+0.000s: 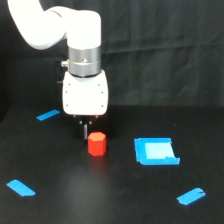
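A small red block [97,145] with an angular, six-sided outline stands on the dark table near the middle. My white arm comes down from the upper left, and its gripper [86,125] hangs just behind and slightly left of the block in the camera view. The fingers are dark against a dark background, so how far apart they are does not show clearly. The whole front of the block is visible, with no finger across it. Whether the gripper touches it cannot be told.
To the right lies a blue square tray [139,146] with a pale inside. Flat blue strips lie at the front left [21,188], front right [191,196] and back left [48,115]. Between them the table [100,195] is bare.
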